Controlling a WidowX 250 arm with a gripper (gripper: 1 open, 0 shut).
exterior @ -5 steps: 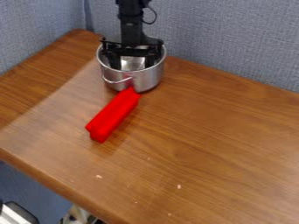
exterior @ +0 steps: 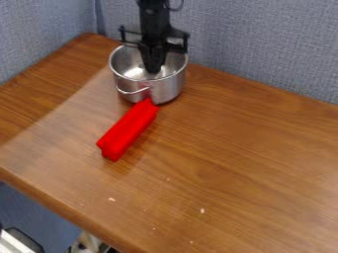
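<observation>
A steel pot (exterior: 149, 89) with a side handle stands toward the back left of the wooden table. My black gripper (exterior: 153, 67) hangs down from above into the pot, its fingertips inside below the rim; it looks shut, and what is between or under the fingers cannot be made out. A red oblong object (exterior: 126, 131) lies on the table in front of the pot, its far end against or very close to the pot.
Padded grey-blue walls (exterior: 264, 49) border the table at the back and left. The right and front of the table are clear apart from small specks. A dark gap lies past the front left edge.
My gripper has shifted slightly within the pot, sitting a little higher at its top than a second ago. The pot and red object look unmoved.
</observation>
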